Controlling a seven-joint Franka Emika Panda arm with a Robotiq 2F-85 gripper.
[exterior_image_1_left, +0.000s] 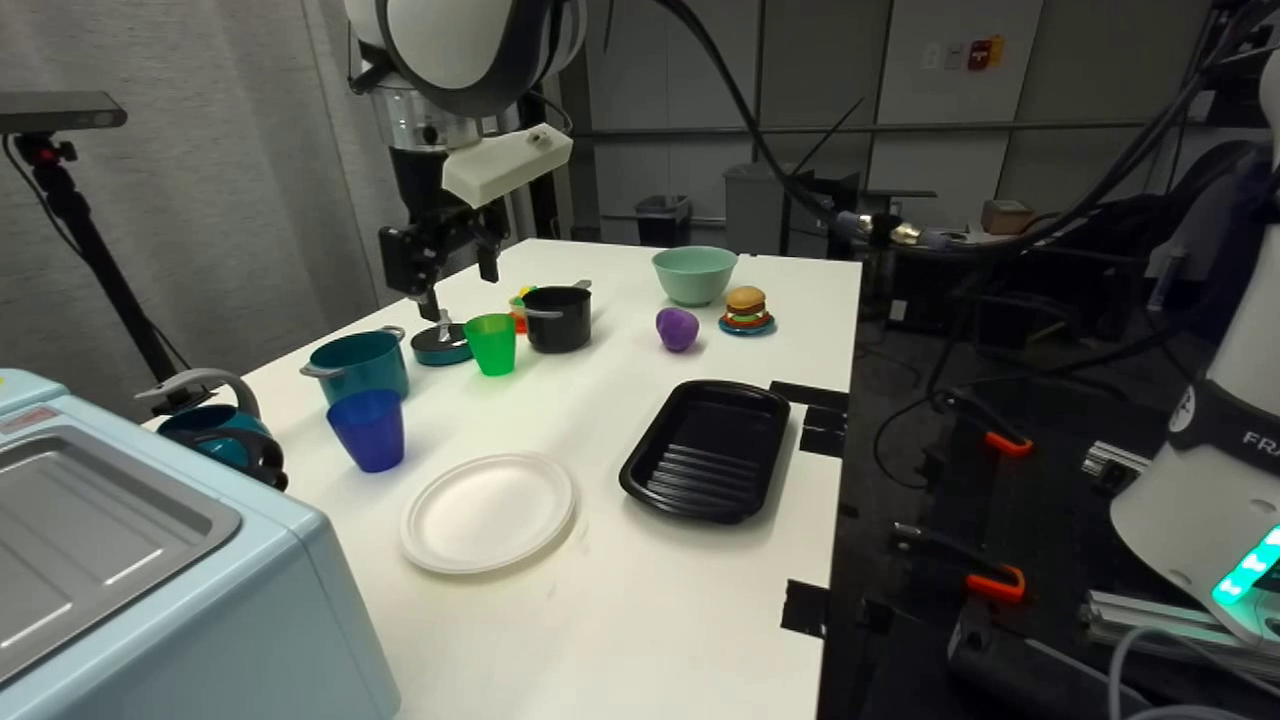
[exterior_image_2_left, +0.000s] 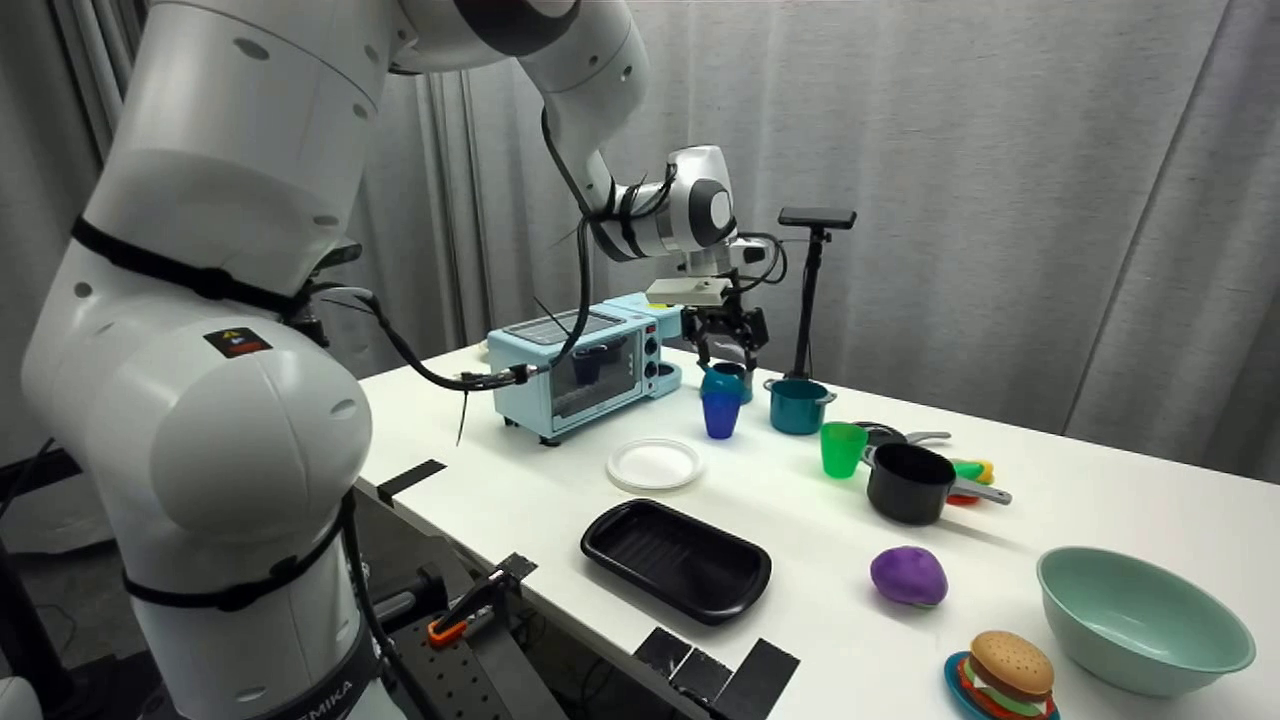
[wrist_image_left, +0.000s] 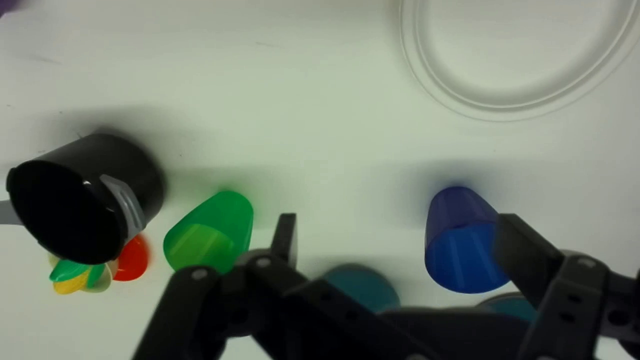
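Note:
My gripper (exterior_image_1_left: 458, 288) stands open above the table's back side, its fingers wide apart with nothing between them. Under it in the wrist view, a translucent blue cup (wrist_image_left: 465, 258) stands partly behind the right finger. A green cup (wrist_image_left: 210, 231) is to the left of the left finger. Between the two cups, a teal pot (wrist_image_left: 363, 287) is half covered by the gripper's body; exterior view 1 shows that pot (exterior_image_1_left: 363, 366) whole, with handles. Both cups stand upright, apart from the fingers. A white plate (exterior_image_1_left: 488, 514) lies empty in front of the blue cup.
A black pot (exterior_image_2_left: 908, 484), toy vegetables (exterior_image_2_left: 974, 470) and a dark pan (exterior_image_1_left: 443, 344) are near the green cup. A black tray (exterior_image_1_left: 708, 450), purple toy (exterior_image_1_left: 678, 329), burger (exterior_image_1_left: 746, 308) and mint bowl (exterior_image_1_left: 695, 275) stand farther off. A blue toaster oven (exterior_image_2_left: 588, 372) bounds one end.

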